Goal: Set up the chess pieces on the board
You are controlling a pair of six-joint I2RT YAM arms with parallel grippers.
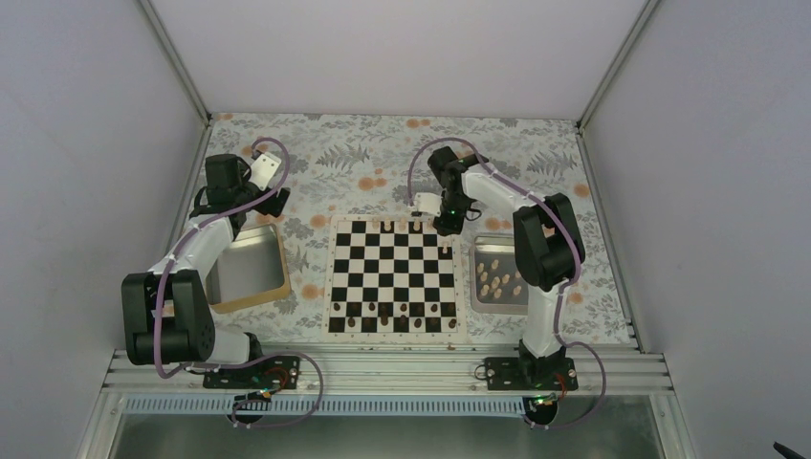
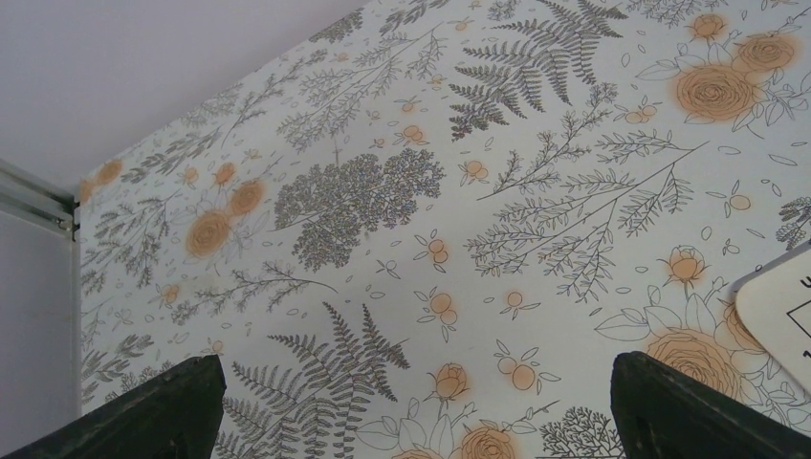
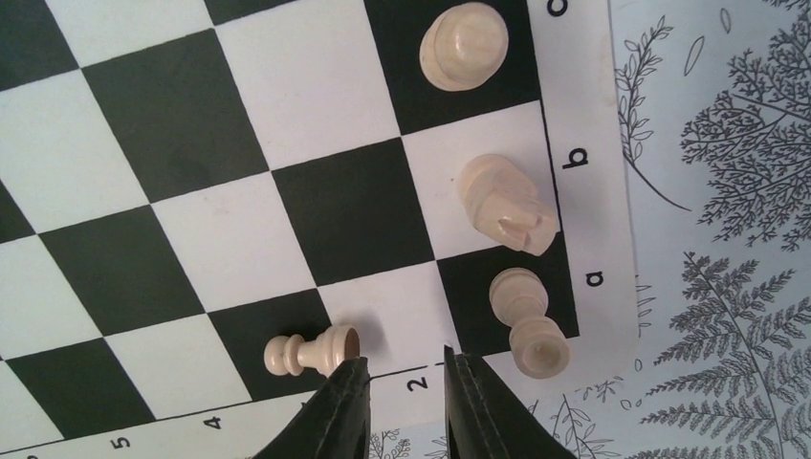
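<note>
The chessboard has dark pieces along its near edge and cream pieces along the far edge. In the right wrist view a cream pawn lies on its side near the a-file edge. A cream piece stands on the corner square, a cream knight beside it, another cream piece beyond. My right gripper is part open just beside the lying pawn, nothing visible between its fingertips. My left gripper is open over bare patterned table at the back left.
An empty metal tray sits left of the board. A tray with several cream pieces sits to its right. The back middle of the table is clear.
</note>
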